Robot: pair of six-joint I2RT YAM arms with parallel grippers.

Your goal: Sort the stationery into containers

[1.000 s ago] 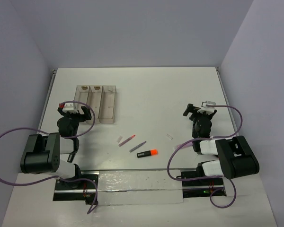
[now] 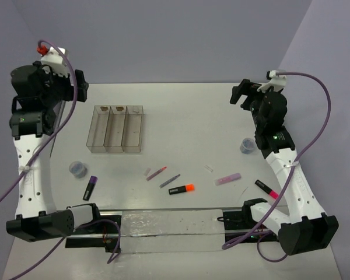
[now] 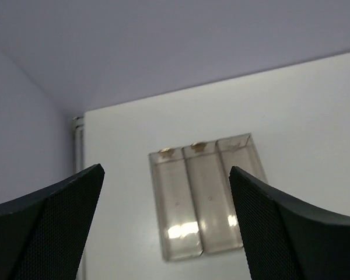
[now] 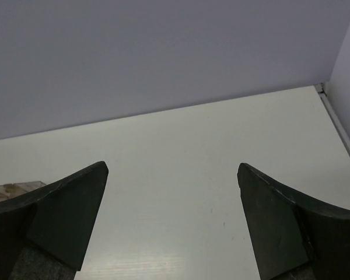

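Observation:
A clear tray with three compartments (image 2: 143,125) stands at the table's back left; I see no stationery in it. Scattered across the front of the table are a purple-capped marker (image 2: 90,188), a red pen (image 2: 156,174), a grey-blue pen (image 2: 170,181), an orange-capped marker (image 2: 181,189), a pink eraser-like bar (image 2: 228,179) and a pink-capped marker (image 2: 267,189). High over the back left corner, my left gripper has its fingers wide apart with nothing held. My right gripper is likewise open and empty, raised over the right side.
Two round clear containers stand on the table, one at the left (image 2: 77,169) and one at the right (image 2: 247,146) beside the right arm. Small pale pieces (image 2: 209,168) lie near the middle. The back centre is bare. Purple cables trail from both arms.
Both arms have risen and extended from their folded poses, swinging outward and toward the back. The left round container, both side markers and the right container have come into sight. The stationery has not moved.

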